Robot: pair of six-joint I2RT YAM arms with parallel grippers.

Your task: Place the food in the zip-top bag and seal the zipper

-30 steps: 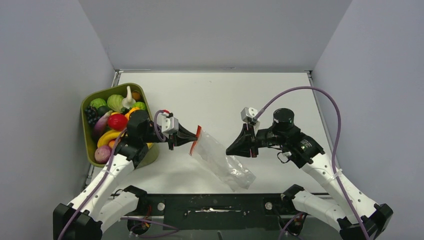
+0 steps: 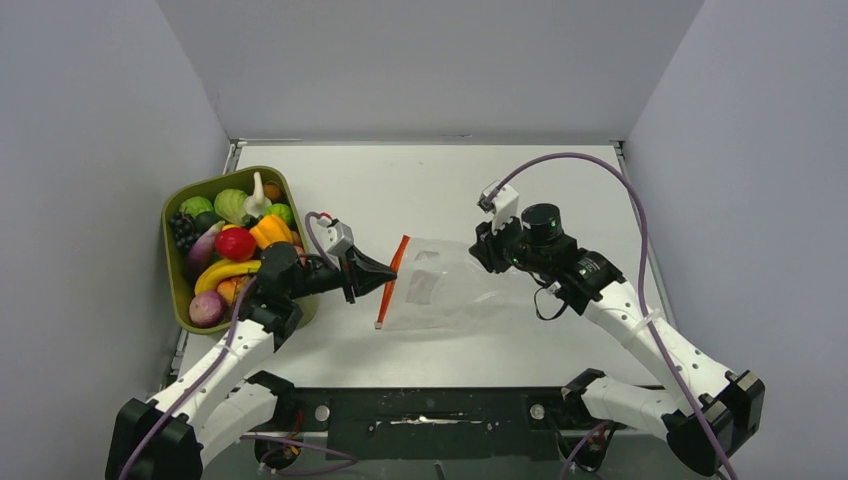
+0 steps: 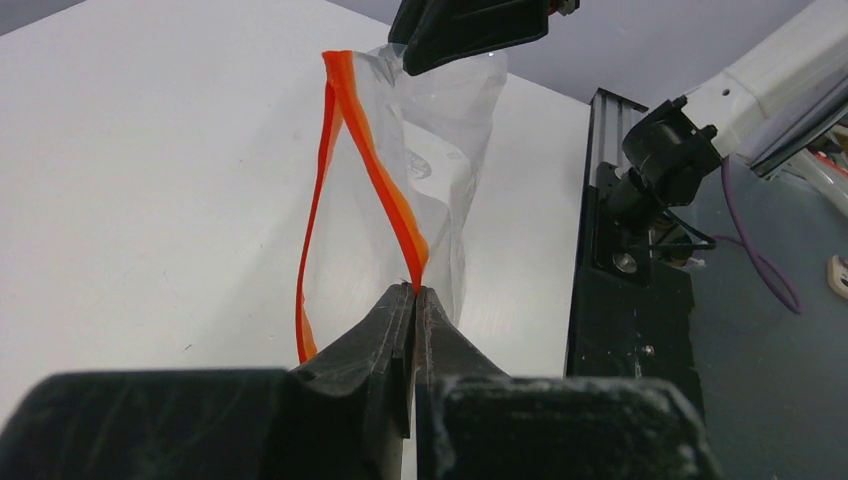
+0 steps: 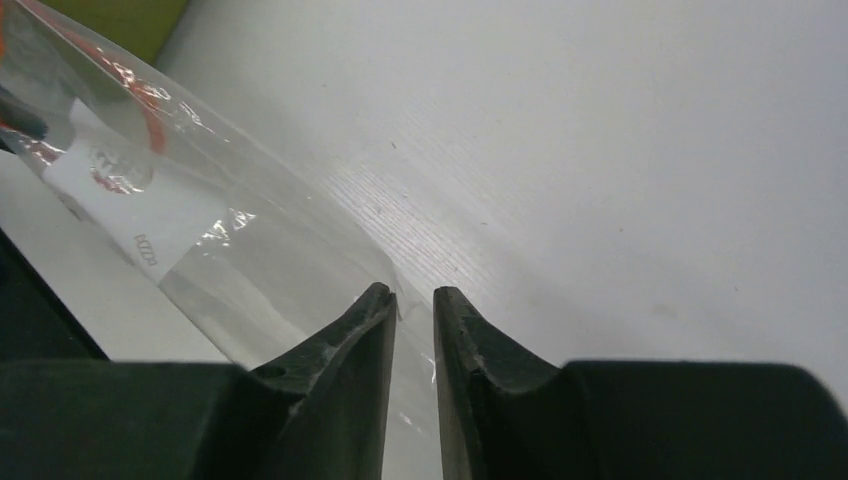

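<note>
The clear zip top bag (image 2: 455, 300) stretches across the middle of the table, its orange zipper strip (image 2: 391, 285) on the left. My left gripper (image 2: 393, 275) is shut on one zipper strip of the bag. In the left wrist view, the two orange strips (image 3: 385, 185) stand apart, so the mouth gapes. My right gripper has a small gap between its fingertips, right at the edge of the clear film; whether the film touches the pads cannot be told. The assorted food (image 2: 236, 242) lies in the green bin (image 2: 172, 285).
The bin stands at the table's left edge, partly behind my left arm. Bare white table (image 2: 400, 185) spreads behind the bag, with a free strip in front. Grey walls close in the left, back and right sides.
My right gripper has moved backward and opened partly. The bag's far end has swung from the front right to straight right, and its zipper shows longer. The left gripper has hardly moved.
</note>
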